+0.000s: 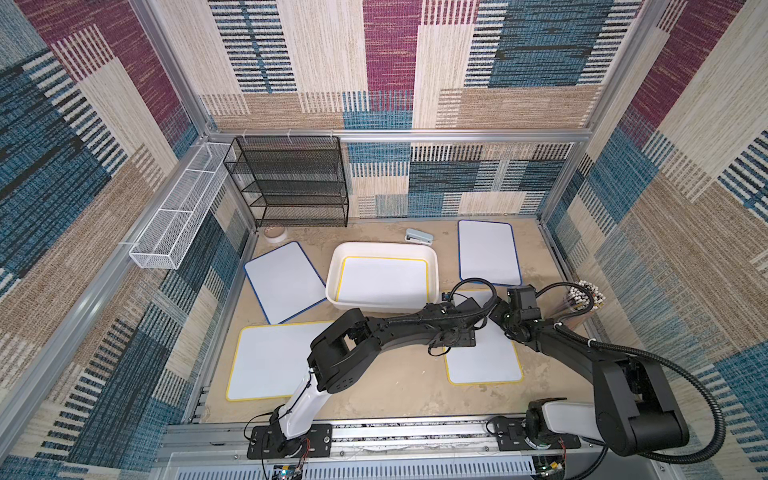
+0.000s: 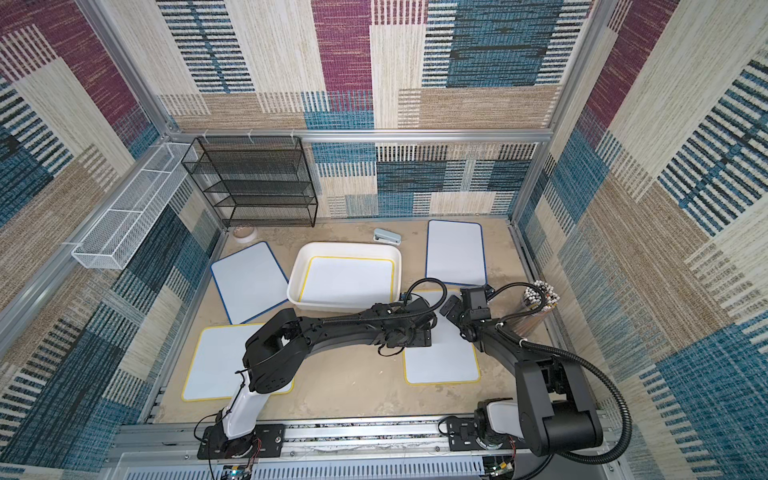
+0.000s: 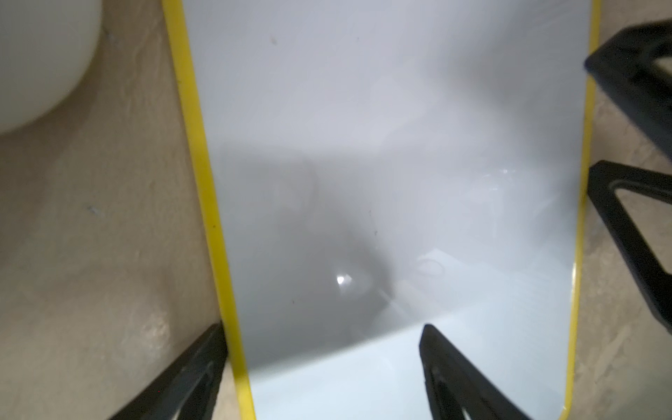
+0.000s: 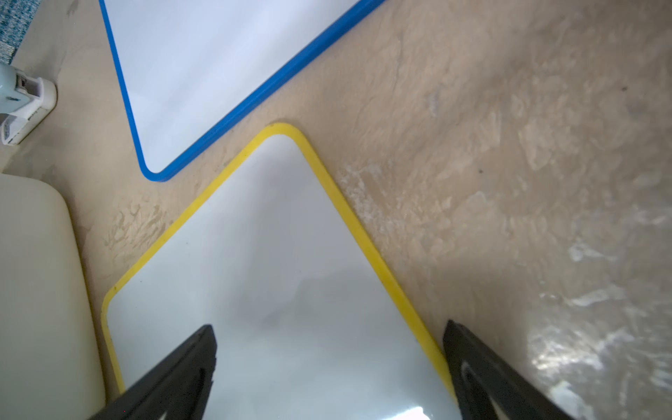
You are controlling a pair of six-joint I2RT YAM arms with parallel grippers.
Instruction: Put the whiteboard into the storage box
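A white board with a yellow rim [image 1: 485, 360] lies on the table right of the white storage box [image 1: 384, 302]. My left gripper stands open over its left side. One finger [image 3: 199, 374] is at the yellow rim, the other above the white face. At the opposite side my right gripper is open, one finger [image 4: 483, 378] just at the rim and the other over the board. Whether the fingers touch the board cannot be told. Inside the box lies another yellow-rimmed board [image 1: 384, 278].
Blue-rimmed boards lie left of the box [image 1: 285, 281] and at the back right [image 1: 489, 252]; another yellow-rimmed board [image 1: 272, 360] is front left. A stapler [image 1: 418, 236] sits behind the box, a cup of white-tipped sticks [image 1: 586, 297] at the right.
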